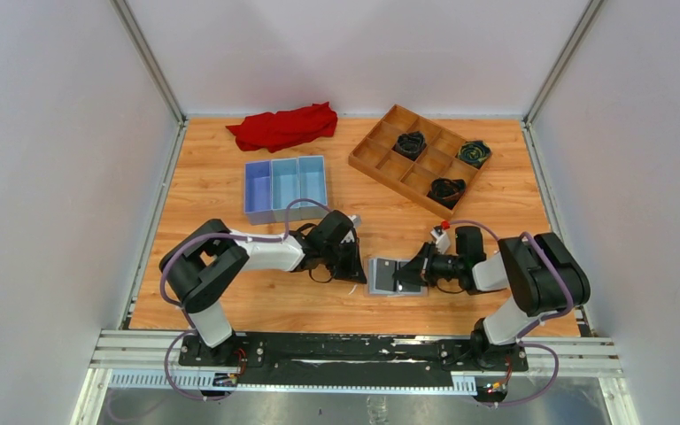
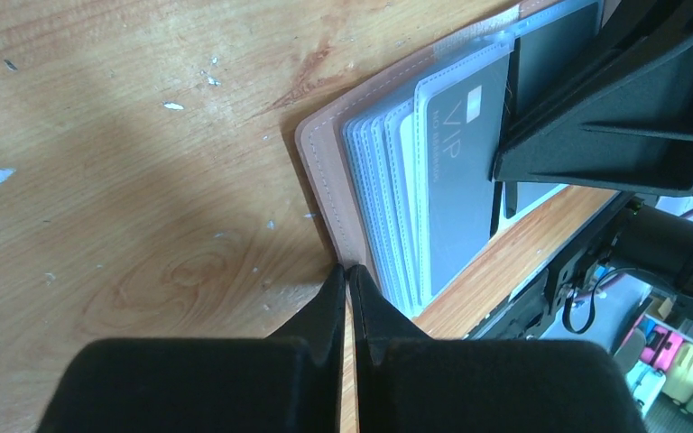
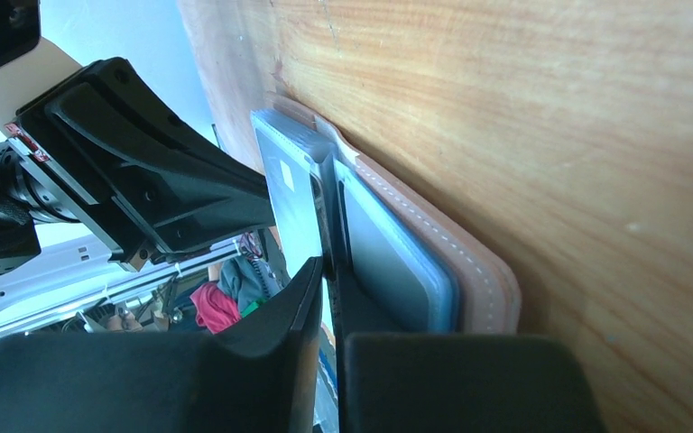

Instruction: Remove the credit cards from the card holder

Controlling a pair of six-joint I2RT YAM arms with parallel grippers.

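Observation:
The open card holder (image 1: 384, 278) lies on the table between my two grippers. Its pink cover (image 2: 333, 180) and stacked clear sleeves (image 2: 381, 194) show in the left wrist view. A dark credit card (image 2: 458, 171) marked VIP sits in the top sleeve, its dark edge standing along the sleeve's opening. My left gripper is shut with its tips on the cover's outer edge, which runs in between them. My right gripper is shut at the middle of the holder, the thin dark card edge (image 3: 324, 212) leading between its fingertips.
A blue and purple three-part bin (image 1: 285, 215) stands behind the left arm, with a red cloth (image 1: 285, 128) farther back. A wooden compartment tray (image 1: 381, 177) holding dark rolled items sits at the back right. Table in front of the holder is bare.

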